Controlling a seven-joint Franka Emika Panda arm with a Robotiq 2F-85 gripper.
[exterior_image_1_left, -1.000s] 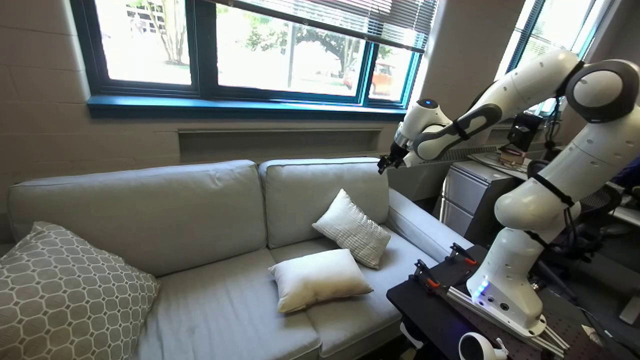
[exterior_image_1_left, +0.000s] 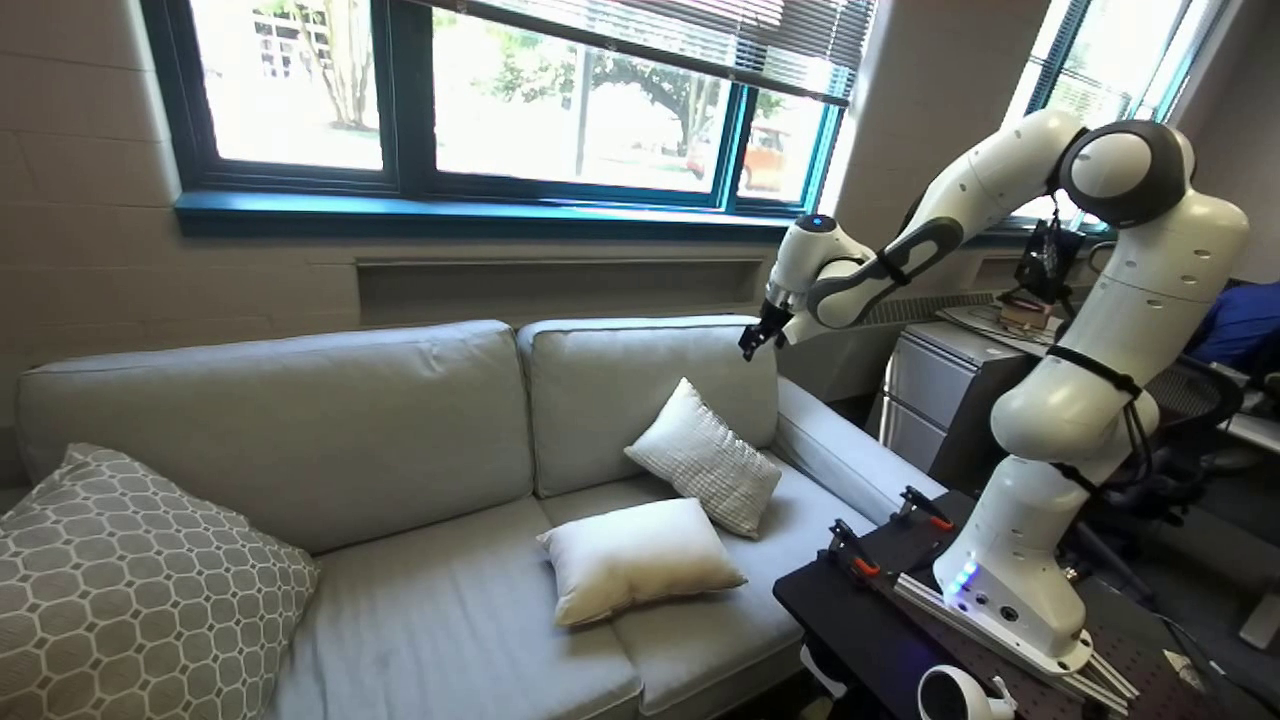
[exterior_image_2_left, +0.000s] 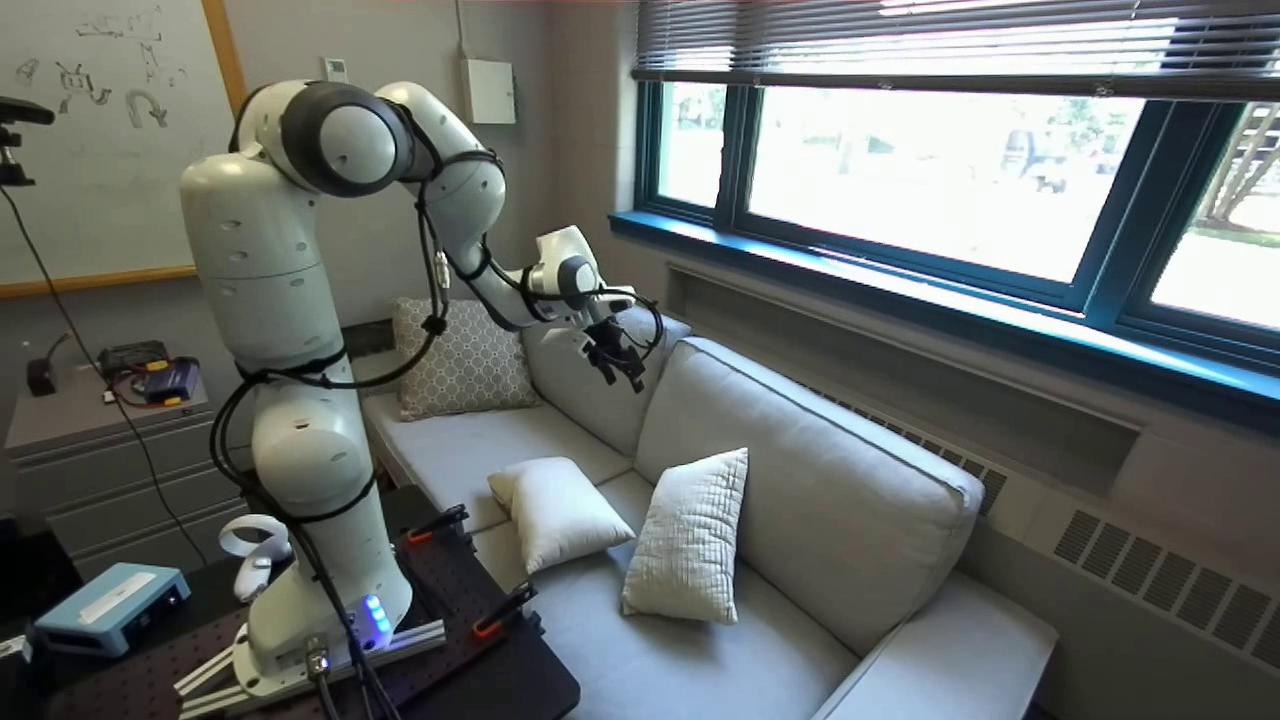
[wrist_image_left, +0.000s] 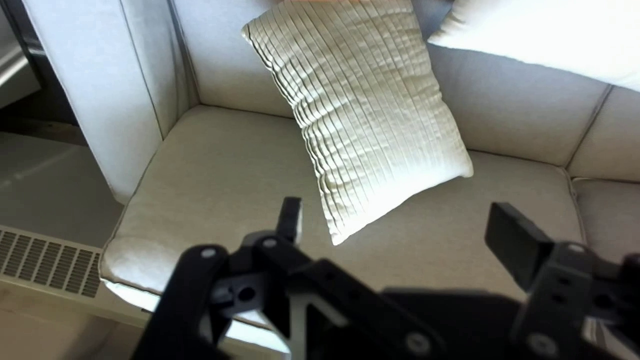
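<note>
My gripper (exterior_image_1_left: 763, 341) hangs in the air above the couch, higher than the pillows. In the wrist view its two fingers (wrist_image_left: 520, 243) stand wide apart, with nothing between them. Below it a pleated cream pillow (wrist_image_left: 366, 114) leans against the couch's backrest, tilted on one corner. A plain cream pillow (exterior_image_1_left: 642, 556) lies on the seat beside the pleated one; in the wrist view only part of it shows, at the top right. At the couch's other end rests a large grey patterned pillow (exterior_image_1_left: 138, 588), also visible behind my arm in exterior view 2.
The grey couch (exterior_image_1_left: 408, 636) has a clear stretch of seat between the patterned and plain pillows. Its armrest (exterior_image_1_left: 852, 450) rises close to my black base table (exterior_image_1_left: 828, 600). Clamps (exterior_image_2_left: 506, 610) stick up from the table's edge. A windowsill (exterior_image_2_left: 840, 270) runs behind the couch.
My arm has reached forward from its base, and the gripper has shifted left and slightly down in exterior view 1. The pillows have not moved.
</note>
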